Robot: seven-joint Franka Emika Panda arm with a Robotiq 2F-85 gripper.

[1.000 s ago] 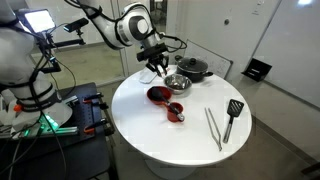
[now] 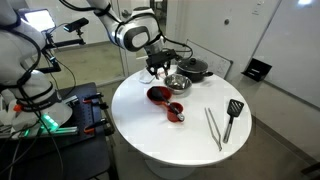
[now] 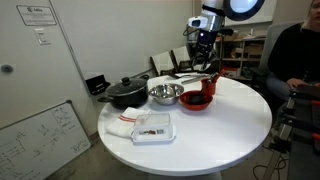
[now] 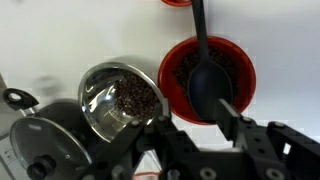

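A red bowl (image 4: 240,65) of dark bean-like pieces sits on the white table, with a black ladle (image 4: 208,85) lying in it and its handle reaching over the rim. Left of it in the wrist view is a metal bowl (image 4: 95,92) with similar dark pieces in the bottom. My gripper shows at the bottom of the wrist view, fingers apart and nothing seen between them. In exterior view 1 the gripper (image 2: 158,66) hangs above the table, behind the red bowl (image 2: 158,94).
A lidded black pot (image 2: 193,68) stands behind the metal bowl. A red cup (image 2: 174,112) is in front of the red bowl. Tongs (image 2: 213,128) and a black spatula (image 2: 234,112) lie to the right. A clear container (image 3: 152,128) rests beside a cloth (image 3: 122,124). The table's front is free.
The arm has moved and the gripper has tilted above the table. The bowls, pot and utensils look unmoved.
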